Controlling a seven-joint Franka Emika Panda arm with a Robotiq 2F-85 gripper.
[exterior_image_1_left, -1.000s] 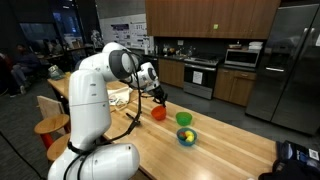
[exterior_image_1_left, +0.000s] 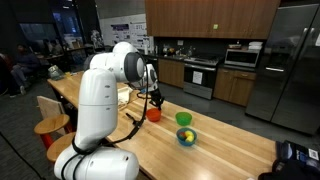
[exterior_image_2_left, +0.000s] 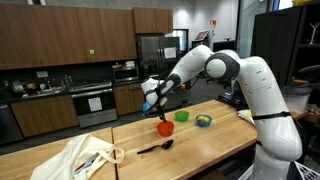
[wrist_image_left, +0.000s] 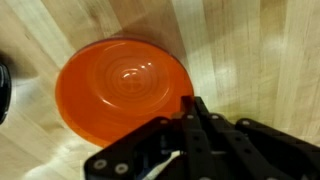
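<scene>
An orange-red bowl (wrist_image_left: 125, 85) fills the left half of the wrist view, empty inside. My gripper is shut on its rim, at the bowl's lower right there. In exterior view 1 the bowl (exterior_image_1_left: 154, 115) appears right below the gripper (exterior_image_1_left: 152, 105), near the middle of the table. From the other side, in exterior view 2, the bowl (exterior_image_2_left: 166, 129) is upright. Whether its base touches the wood or hangs slightly above it, I cannot tell.
Farther along the table stand a green bowl (exterior_image_1_left: 183, 118) and a blue bowl (exterior_image_1_left: 186, 137) with yellow items inside. A black utensil (exterior_image_2_left: 156, 147) lies close to the orange bowl. White cloth (exterior_image_2_left: 82, 158) covers one table corner. Bare wood surrounds the bowls.
In exterior view 1 the gripper and the orange bowl have shifted together a little to the left over the last second. The green and blue bowls have stayed put.
</scene>
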